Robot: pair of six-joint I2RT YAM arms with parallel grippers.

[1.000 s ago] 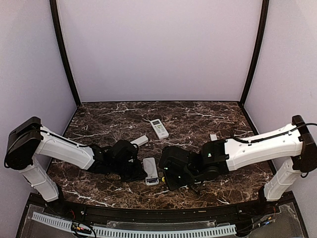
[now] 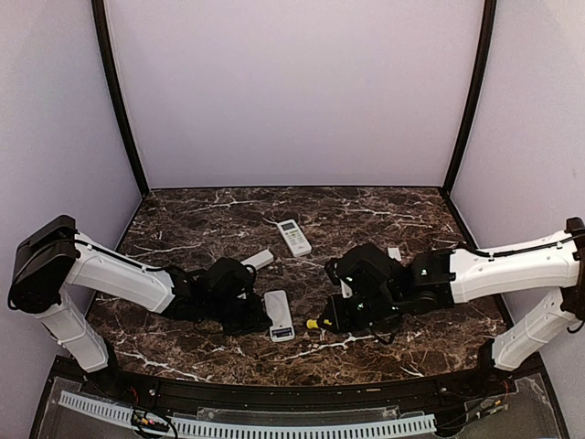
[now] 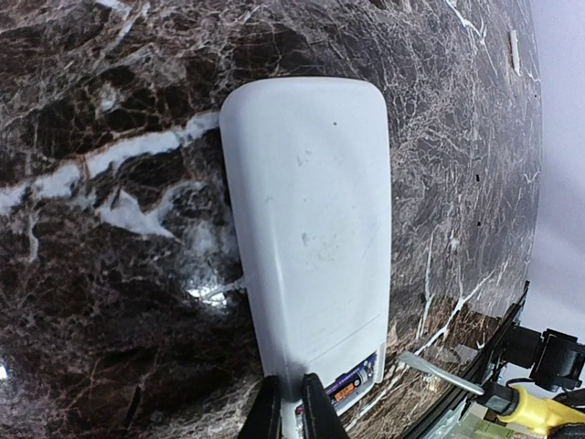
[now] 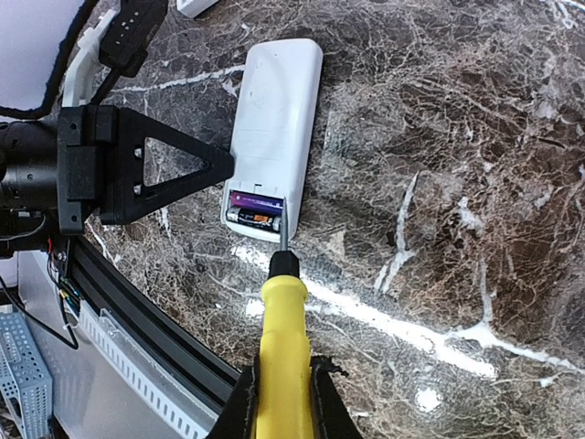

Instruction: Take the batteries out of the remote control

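Observation:
A white remote control [image 3: 320,201] lies face down with its battery bay uncovered. Inside the bay are a purple battery [image 4: 256,201] and a black-and-orange battery [image 4: 253,219]. At the remote's side, beside the bay, my left gripper is shut, the white edge showing between its narrow fingers. My right gripper is shut on a yellow-handled screwdriver [image 4: 285,320]. In the right wrist view the metal tip overlaps the right end of the bay; the left wrist view shows the tip apart from the remote, to its right.
Farther back lie a second remote [image 2: 294,238] with its buttons up and a white block [image 2: 259,260]. A small white piece [image 2: 394,253] sits behind the right arm. The table's back half is mostly clear.
My right gripper and the screwdriver have moved right and slightly back, away from the remote. The left arm and the remote have stayed in place.

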